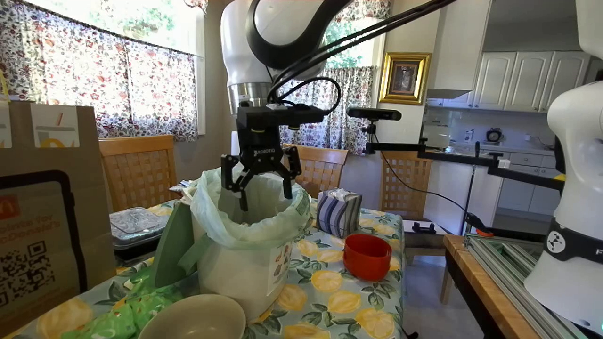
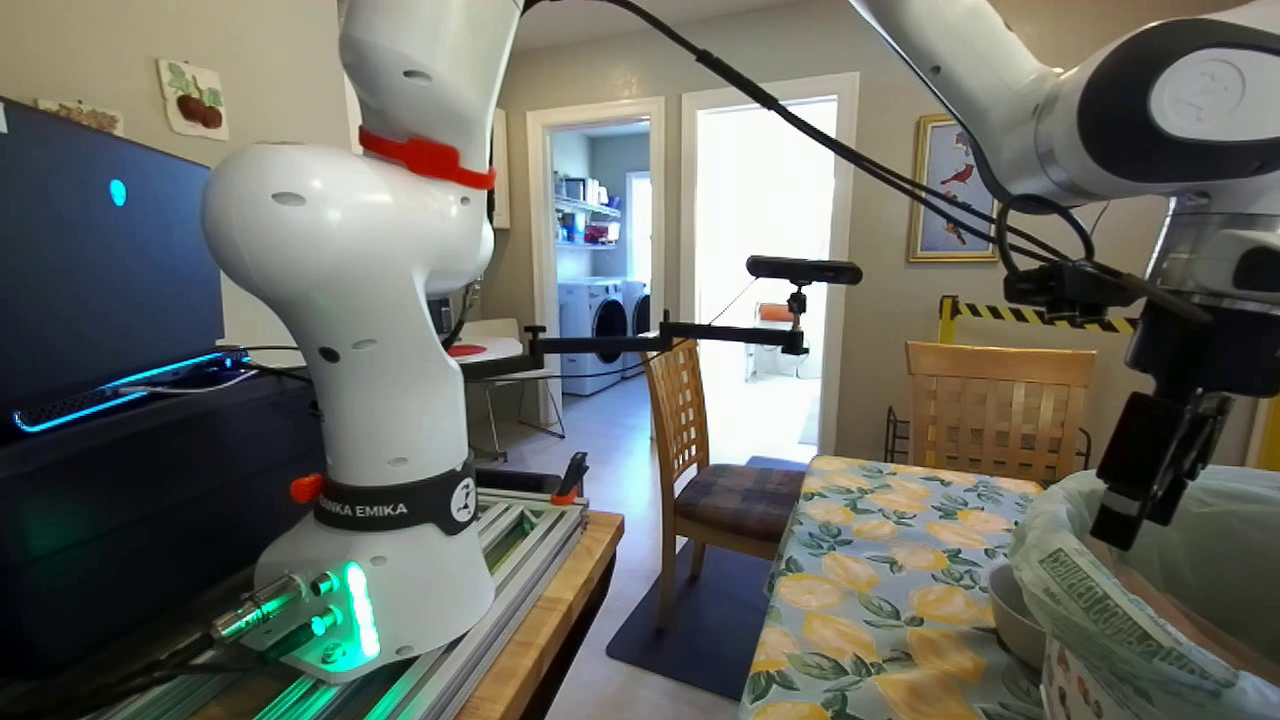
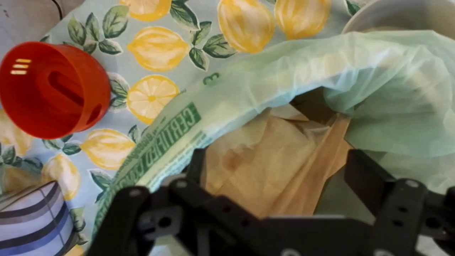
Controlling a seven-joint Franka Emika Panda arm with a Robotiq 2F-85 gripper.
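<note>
My gripper (image 1: 267, 202) stands open over the mouth of a white bin (image 1: 243, 277), its fingers spread wide with nothing between them. A pale green bag (image 1: 237, 229) lines the bin and folds over its rim. Down inside, in the wrist view, lies crumpled brown paper (image 3: 264, 166), below and apart from the fingers. In exterior view 2 the gripper (image 2: 1140, 528) is seen from the side, with its tips around the level of the bag's rim.
A red bowl (image 1: 367, 257) and a striped tissue box (image 1: 338, 213) stand right of the bin. In front is a beige bowl (image 1: 195, 319); to the left are a green lid (image 1: 174, 246), green plastic packaging (image 1: 130, 313) and a large paper bag (image 1: 51, 214).
</note>
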